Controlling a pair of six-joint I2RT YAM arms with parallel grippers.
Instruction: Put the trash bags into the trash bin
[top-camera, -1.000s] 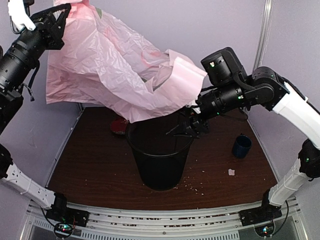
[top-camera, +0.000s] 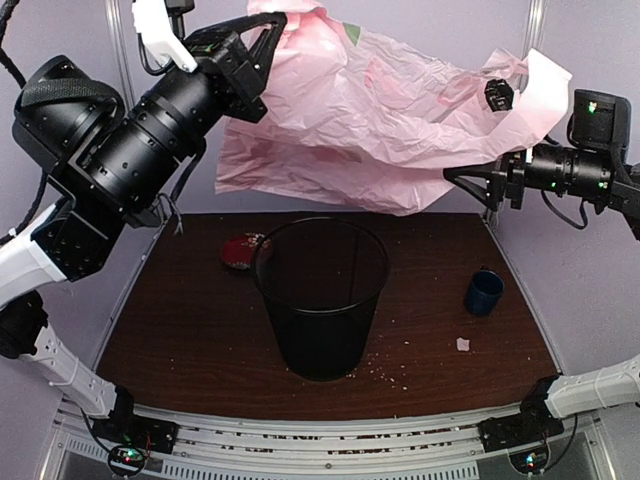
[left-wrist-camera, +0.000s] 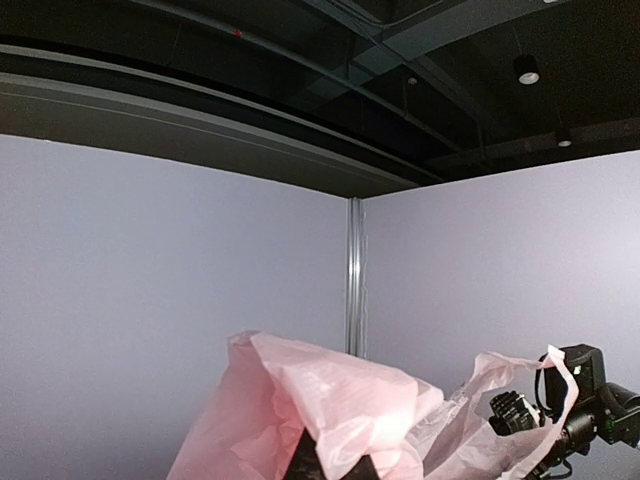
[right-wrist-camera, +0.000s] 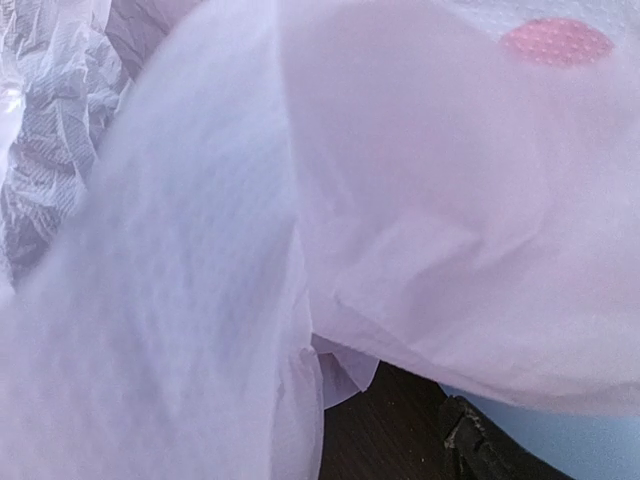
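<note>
A large pink trash bag (top-camera: 340, 110) hangs spread above the table between both arms. My left gripper (top-camera: 270, 30) is shut on its upper left part; in the left wrist view the pink plastic (left-wrist-camera: 340, 390) bunches around the dark fingers (left-wrist-camera: 304, 458). At the bag's right end, my right gripper (top-camera: 472, 135) is part open: one dark tip shows through the bag's opening, and another finger (top-camera: 465, 178) sticks out below the plastic. Pale plastic (right-wrist-camera: 200, 250) covers most of the right wrist view. Below stands the black trash bin (top-camera: 322, 335), upright with its round mouth uncovered.
On the brown table (top-camera: 190, 340), a red patterned object (top-camera: 240, 251) sits behind the bin's left side. A dark blue mug (top-camera: 484, 292) and a small pink scrap (top-camera: 463, 344) lie to the right. Crumbs (top-camera: 385, 377) are scattered near the bin's base.
Both arms have moved right, carrying the bag along. The right gripper has risen from over the bin to the bag's right end, and the bag now spreads wider, clear above the bin.
</note>
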